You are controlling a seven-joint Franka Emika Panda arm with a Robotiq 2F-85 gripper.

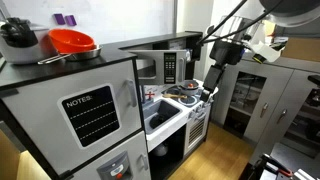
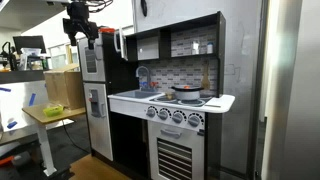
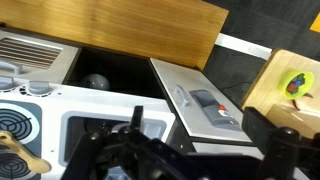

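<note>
My gripper stands open in the wrist view, its dark fingers apart at the lower edge with nothing between them. It hangs above the toy kitchen, with the sink below on the left. In exterior view 1 the arm reaches in from the right, its gripper in front of the counter. Exterior view 2 has the arm high at the left, by the fridge. A pot sits on the stove, and a wooden utensil lies across the burners.
A red bowl and dark pots stand atop the white fridge unit with its notes board. Beside the kitchen, a wooden table carries a green bowl. Wooden floor in front looks clear.
</note>
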